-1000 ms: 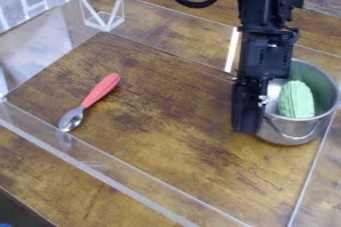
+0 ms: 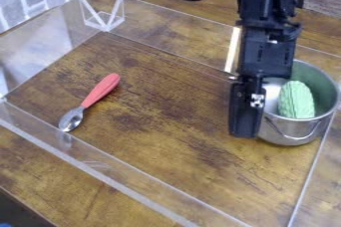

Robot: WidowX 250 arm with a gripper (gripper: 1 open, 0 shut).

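Observation:
The black gripper hangs at the left side of a steel pot on the right of the camera view, its fingers low by the pot's rim and partly over it. It looks shut, and nothing shows between its fingers, though the tips are dark and hard to make out. A pale green ridged object sits inside the pot. A spoon with a red handle lies on the wooden surface to the left.
The wooden surface is clear between the spoon and the pot. Clear plastic walls border it at the left and front.
The arm has shifted slightly over the last second, with the gripper staying by the pot's left side. The pot and spoon look in the same places.

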